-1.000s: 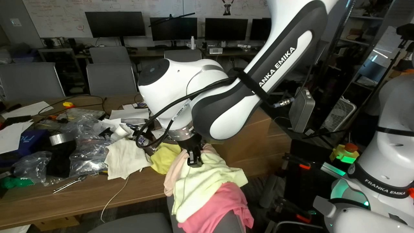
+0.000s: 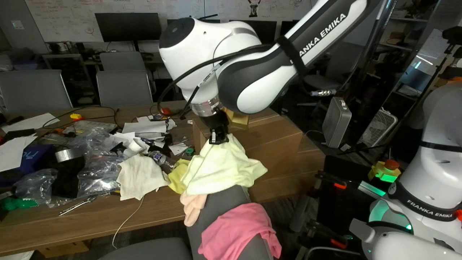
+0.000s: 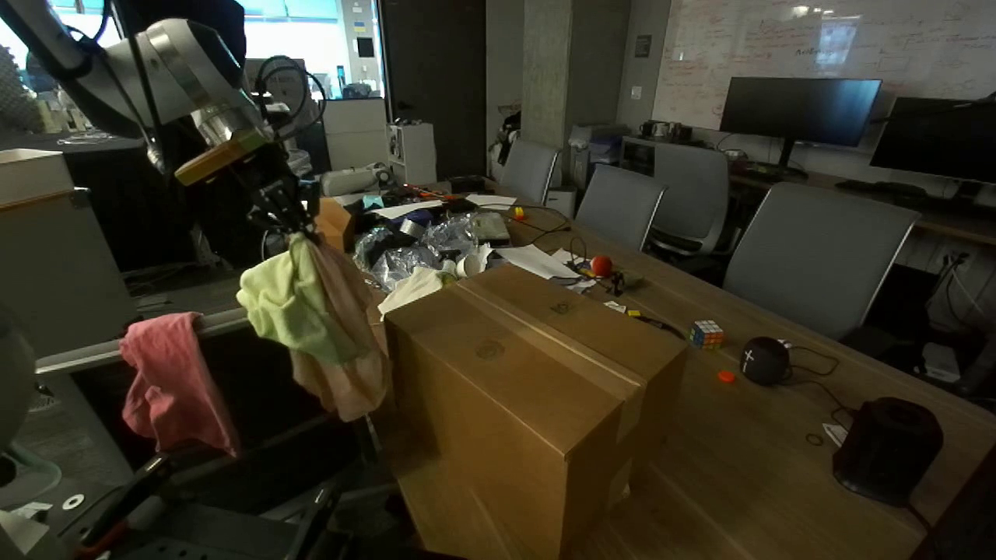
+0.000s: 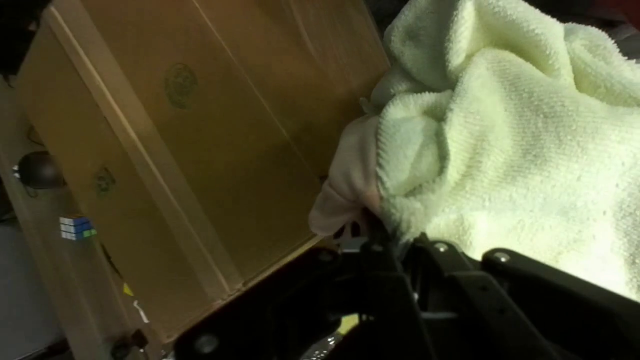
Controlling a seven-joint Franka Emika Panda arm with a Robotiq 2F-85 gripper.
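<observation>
A pale yellow-green towel (image 2: pixel 221 167) hangs from my gripper (image 2: pixel 218 142), which is shut on its upper part. Behind it, a peach cloth (image 3: pixel 359 345) hangs from the same spot, its top close under the fingers; in the wrist view a bunched bit of this peach cloth (image 4: pixel 348 174) shows beside the yellow-green towel (image 4: pixel 528 132) at the fingers. The gripper (image 3: pixel 296 229) stands high, to the left of the cardboard box in the second exterior view. A pink cloth (image 2: pixel 240 232) lies draped over the grey chair back (image 2: pixel 225 199).
The large cardboard box (image 3: pixel 532 355) stands on the table right beside the hanging cloths. A yellow cloth (image 2: pixel 178 175) and a cream cloth (image 2: pixel 142 177) lie on the table near plastic bags (image 2: pixel 97 160) and clutter. A second arm (image 2: pixel 437 173) stands at the right.
My gripper has risen, lifting the yellow-green towel and the peach cloth up with it. More of the chair back and the pink cloth is uncovered.
</observation>
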